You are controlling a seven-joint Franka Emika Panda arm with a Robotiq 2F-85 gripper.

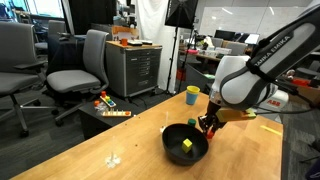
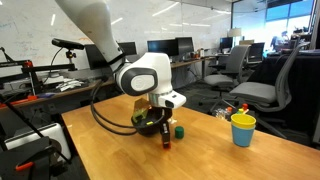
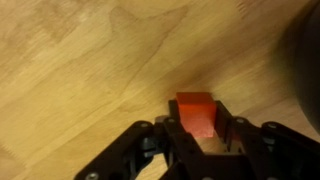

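Note:
A red block (image 3: 197, 113) sits between the fingers of my gripper, which is shut on it in the wrist view. In exterior view 2 the red block (image 2: 166, 141) is low, at or just above the wooden table; whether it touches the wood I cannot tell. Close beside it in exterior view 1 stands a black bowl (image 1: 174, 150) holding a yellow block (image 1: 187, 145). The bowl's dark side (image 3: 307, 65) shows at the right of the wrist view. A small green object (image 2: 179, 131) rests on the table near the red block.
Behind the arm on the table is a yellow and blue bucket (image 2: 243, 131). A black box (image 1: 105, 119) with colourful pieces stands by the table's far edge. Left of the bowl lies a small whitish item (image 1: 113, 160). Much of the wooden surface is bare.

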